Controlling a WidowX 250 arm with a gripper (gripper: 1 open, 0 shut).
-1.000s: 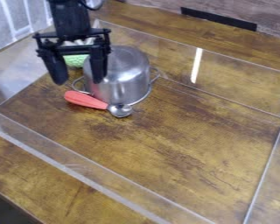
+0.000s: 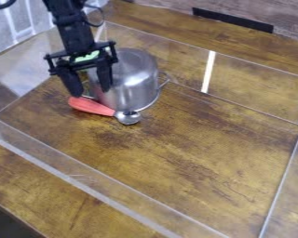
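My black gripper (image 2: 79, 63) hangs at the upper left, its fingers over the left side of a steel pot (image 2: 133, 82); whether it is open or shut is unclear. A green object (image 2: 88, 57) is partly hidden behind the gripper. Below the pot lies a spoon with a red handle (image 2: 92, 106) and a silver head (image 2: 128, 117), on the wooden surface (image 2: 177, 167).
Clear plastic walls edge the workspace on the left, front and right. The wood to the right of and in front of the pot is otherwise bare. A white strip (image 2: 209, 72) stands out at the back right.
The gripper has moved a little and now hangs at a slant. The pot and spoon look unmoved.
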